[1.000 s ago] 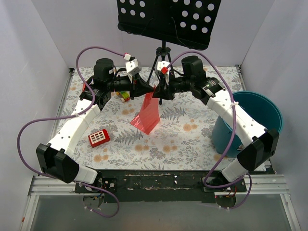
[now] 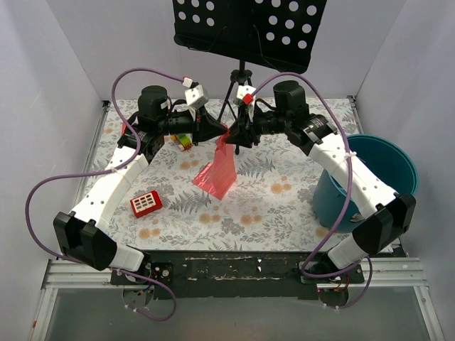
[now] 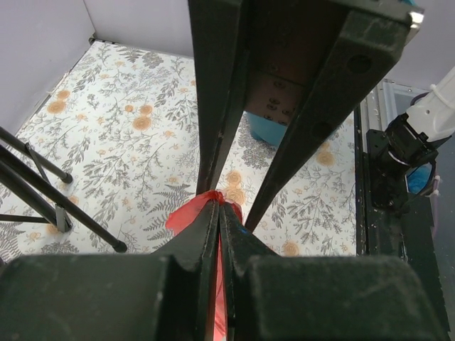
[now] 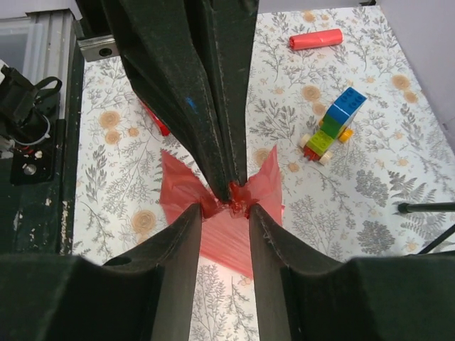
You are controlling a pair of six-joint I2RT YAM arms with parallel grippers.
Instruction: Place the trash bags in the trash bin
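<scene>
A translucent red trash bag hangs from my left gripper above the middle of the table, its bottom fanned out. My left gripper is shut on the bag's gathered top. Opposite it, my right gripper has its fingertips parted on either side of the bag's top, with red film spread between and beneath them. Seen from the left wrist, the right gripper's fingers are also apart. The blue-green trash bin stands at the table's right side; its visible inside looks empty.
A black music stand rises at the back, its legs close behind the grippers. On the left lie a red box, a red roll and a coloured block toy. The front middle of the table is clear.
The bag's hanging part has shifted slightly. My left arm looks still.
</scene>
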